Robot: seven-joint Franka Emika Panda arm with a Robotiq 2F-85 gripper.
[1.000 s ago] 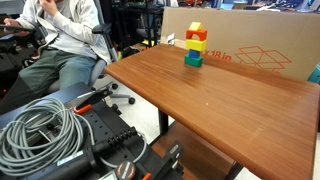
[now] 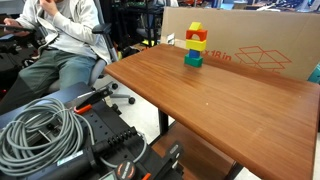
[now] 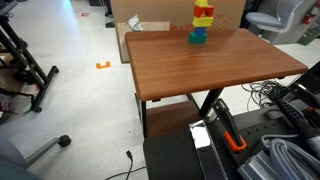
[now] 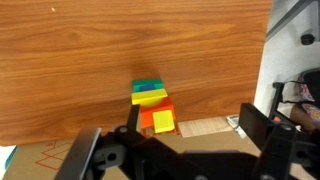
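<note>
A tower of stacked blocks [image 2: 195, 45] stands upright near the far edge of the wooden table [image 2: 220, 100]. From the bottom, its colours run green, blue, yellow, red, with a yellow piece on top. In the wrist view, the same tower [image 4: 150, 98] is seen from above, with its yellow top piece [image 4: 163, 121] nearest the camera. My gripper is open, its fingers spread wide at the lower part of that view. The tower appears between them, closer to the left finger; whether anything touches cannot be told. Neither exterior view clearly shows the gripper.
Behind the tower stands a cardboard sheet [image 2: 250, 45]. A seated person [image 2: 65, 40] is left of the table. Coiled cable [image 2: 40, 140] and black equipment lie in front. Most of the tabletop is bare.
</note>
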